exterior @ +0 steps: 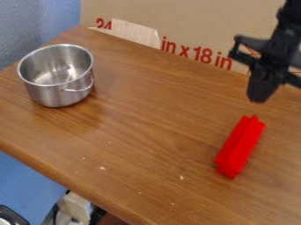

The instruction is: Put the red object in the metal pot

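Note:
A red elongated object (240,146) lies on the right part of the wooden table, its long side running from upper right to lower left. Above its far end hangs my black gripper (260,92), blurred and clear of it. The fingers are together with nothing between them. At the far left stands the metal pot (56,74), upright and seemingly empty, its side handle facing right.
Bare tabletop (141,114) stretches between the pot and the red object. Behind the table's back edge is a cardboard box (182,26) with printed lettering. Some hardware (77,209) sits below the table's front left edge.

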